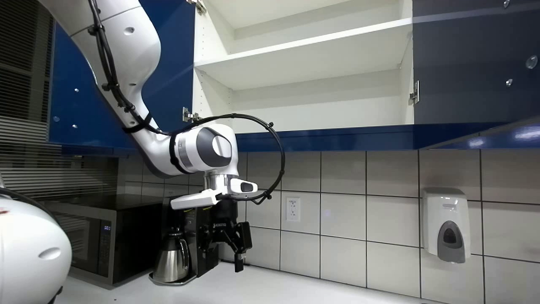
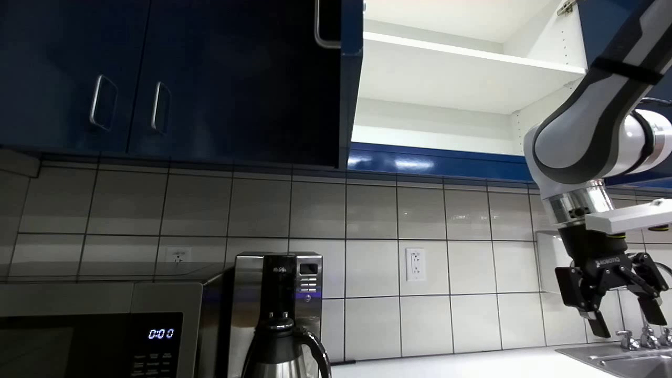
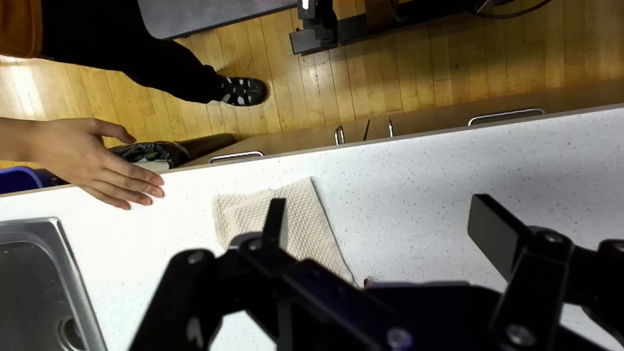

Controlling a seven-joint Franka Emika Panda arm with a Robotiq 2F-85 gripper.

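Note:
My gripper (image 2: 631,325) stands open above the counter, its two black fingers wide apart with nothing between them. In the wrist view the left finger (image 3: 275,225) overlaps a folded beige cloth (image 3: 319,234) lying flat on the speckled white counter (image 3: 409,193). The right finger (image 3: 494,234) is over bare counter. A small red object (image 3: 366,282) peeks out beside the cloth's lower corner, mostly hidden behind the gripper body.
A person's hand (image 3: 96,161) reaches over the counter edge near the metal sink (image 3: 58,257). A coffee maker (image 2: 308,283) with its carafe (image 1: 172,258) stands beside the microwave (image 1: 109,243). The open cabinet (image 1: 324,101) overhead has empty shelves.

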